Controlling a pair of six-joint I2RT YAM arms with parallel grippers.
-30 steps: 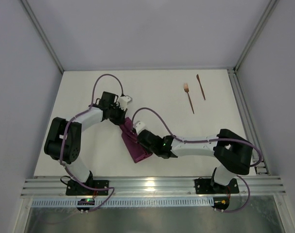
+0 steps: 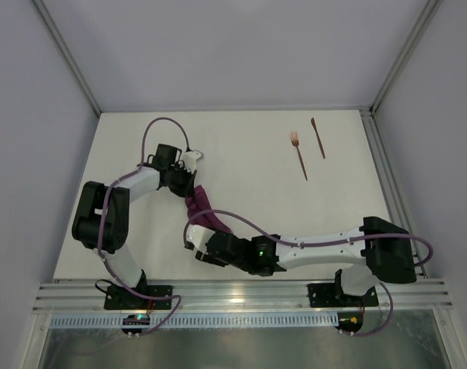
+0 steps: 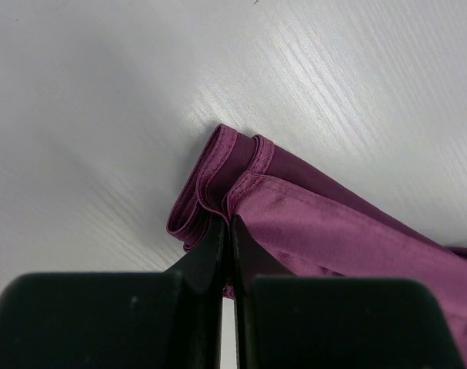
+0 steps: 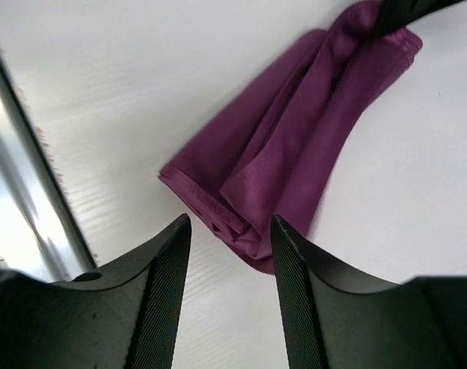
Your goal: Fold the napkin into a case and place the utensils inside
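Observation:
The purple napkin (image 2: 198, 205) lies creased in a narrow folded strip at centre left. My left gripper is shut on its upper end, with folded hems gathered at the fingertips. My right gripper hangs above the lower end, part open, with napkin visible beyond and below its fingertips and none seen held. In the top view the right arm hides part of the napkin. The wooden fork (image 2: 297, 154) and a thin wooden utensil (image 2: 318, 140), perhaps a knife, lie apart at the upper right.
The white board (image 2: 248, 146) is clear at the top middle and right of centre. A metal rail (image 4: 41, 177) runs along the near edge, close to the right gripper. The right arm spans the lower right of the board.
My right gripper has moved down and left along the napkin toward the near edge. The left gripper has shifted slightly left, the napkin's upper end with it.

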